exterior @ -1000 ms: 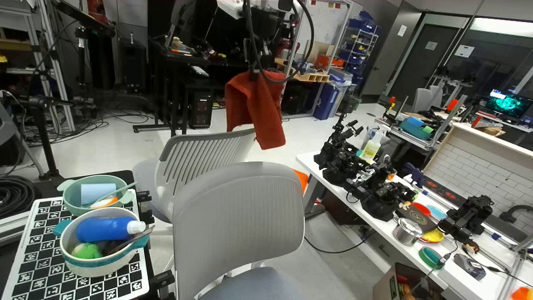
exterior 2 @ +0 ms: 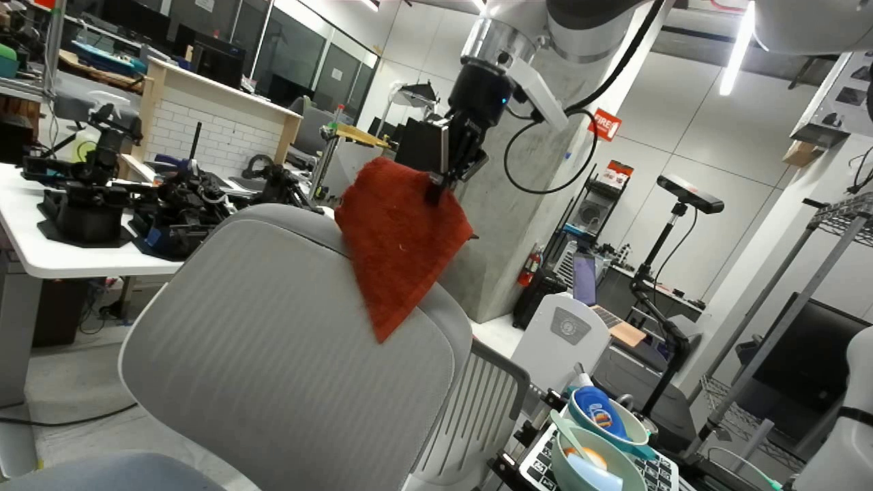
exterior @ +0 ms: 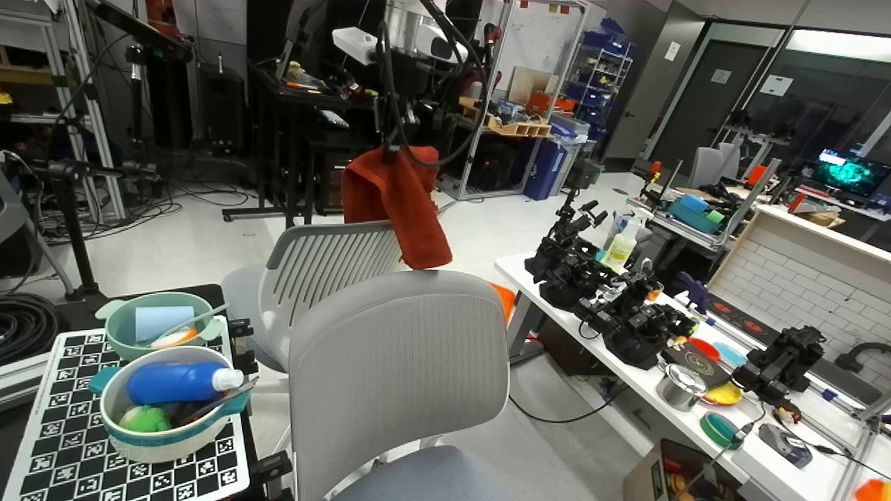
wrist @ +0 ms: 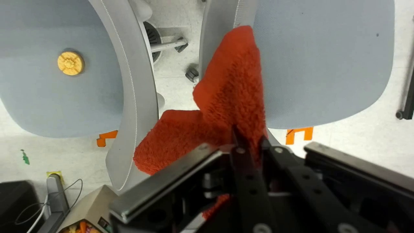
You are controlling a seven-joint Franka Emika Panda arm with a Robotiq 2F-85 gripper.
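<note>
A red fluffy cloth [exterior 2: 401, 237] hangs from my gripper [exterior 2: 446, 184], which is shut on it near the cloth's top. In the wrist view the cloth [wrist: 236, 81] spreads out beyond the fingers in two flaps, one toward the left chair back and one over the rim of the right chair. Exterior view 1 has the cloth [exterior: 409, 204] at the height of the two grey chair backs, its lower tip near the top edge of the front chair [exterior: 401, 359]. Whether it touches that chair is hard to tell. The slatted chair [exterior: 334, 259] stands behind.
A yellow round piece [wrist: 70, 62] lies on one chair seat. Beside the chairs, a checkered board [exterior: 75, 417] carries a green bowl [exterior: 125, 321] and a white pot [exterior: 150, 447] with items inside. A white table [exterior: 601, 334] with several black devices stands on the other side.
In exterior view 1 my gripper and the cloth have shifted left and lower, bringing the cloth closer to the chair backs. The chairs and bowls stay where they were.
</note>
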